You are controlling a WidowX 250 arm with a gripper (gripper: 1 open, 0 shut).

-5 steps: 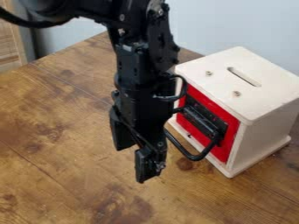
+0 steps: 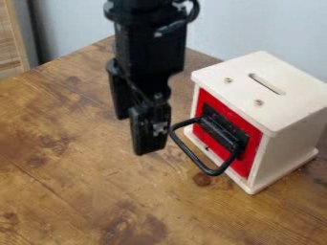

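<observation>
A pale wooden box point(image 2: 281, 91) with a slot and two screws on top stands at the right of the table. Its front has a red panel point(image 2: 217, 94) with a black insert and a black bar handle point(image 2: 201, 162) sticking out. My black gripper point(image 2: 138, 115) hangs left of the box, above and left of the handle, apart from it as far as I can see. Whether its fingers are open or shut is hard to make out from this angle.
The brown wooden table point(image 2: 76, 182) is bare to the left and in front. A pale wall lies behind, with a wooden edge at the far left.
My gripper has risen and drawn back from low in front of the handle, uncovering more of the box's front. The box looks unmoved.
</observation>
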